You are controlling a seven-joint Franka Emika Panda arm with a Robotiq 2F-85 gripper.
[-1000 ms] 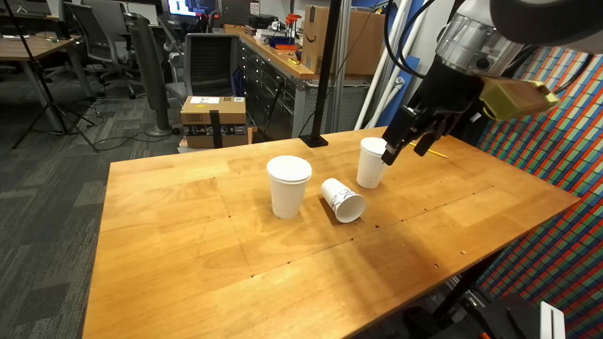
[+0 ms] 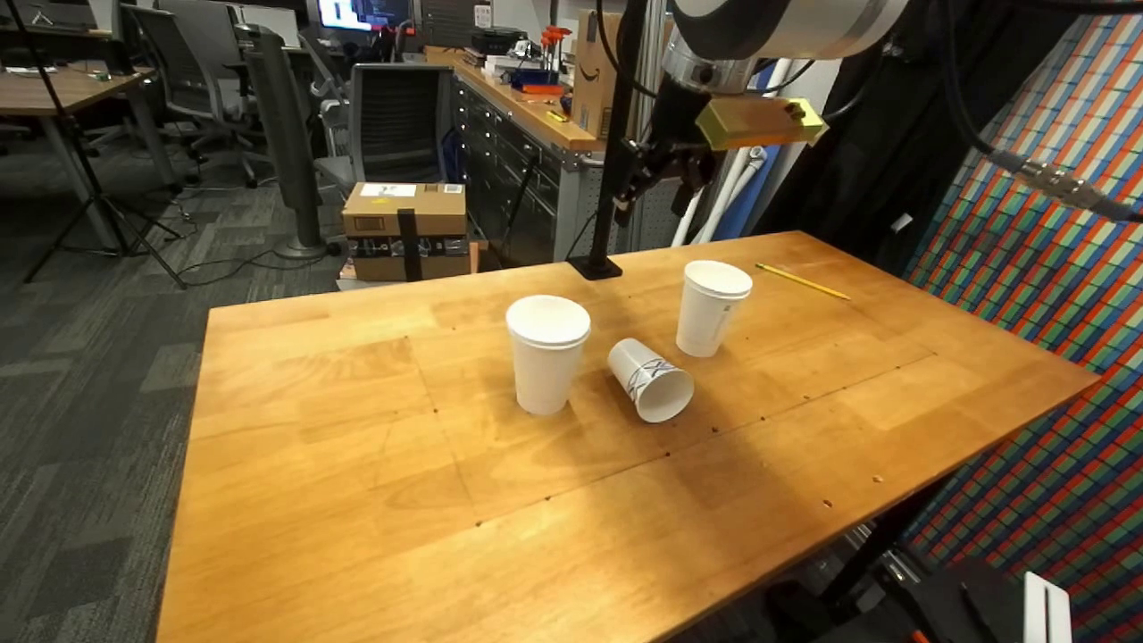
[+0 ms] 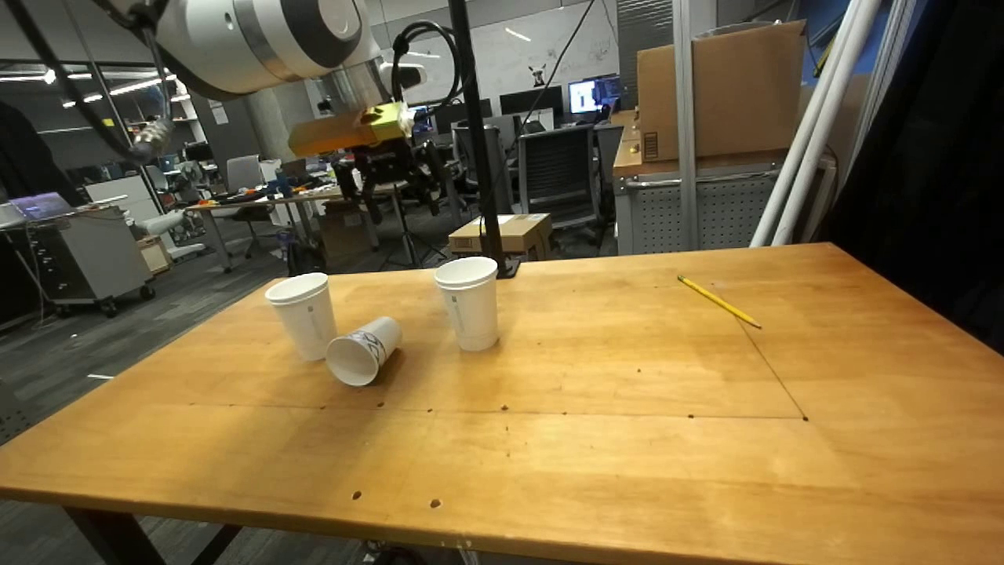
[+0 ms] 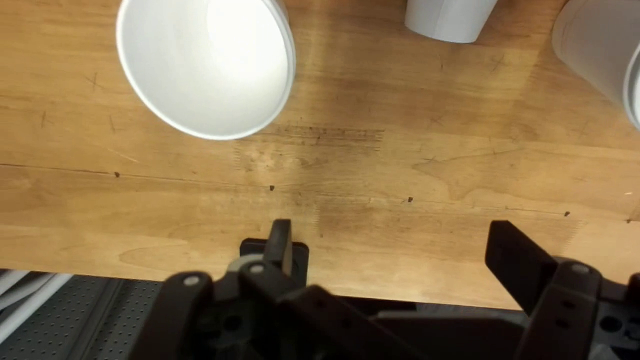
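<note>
Two white paper cups stand upright on the wooden table: one cup [image 2: 547, 359] on the left in exterior view 1, the other cup [image 2: 707, 316] on the right. Between them a smaller patterned cup [image 2: 649, 382] lies on its side, its mouth facing the camera. My gripper is open, its black fingers wide apart with the table and three cups showing beyond them in the wrist view. High above the table's far edge, the gripper [image 3: 395, 193] is clear of all the cups in exterior view 2. An upright cup [image 4: 207, 66] shows its empty inside at the wrist view's upper left.
A yellow pencil [image 3: 720, 301] lies on the right of the table in exterior view 2. A black post [image 2: 607, 193] rises from a base at the far edge, close to my gripper. The table's [image 2: 354, 514] near left part is bare.
My arm has moved left and toward the far edge in exterior view 1, away from the right-hand cup. The cups and pencil lie where they were.
</note>
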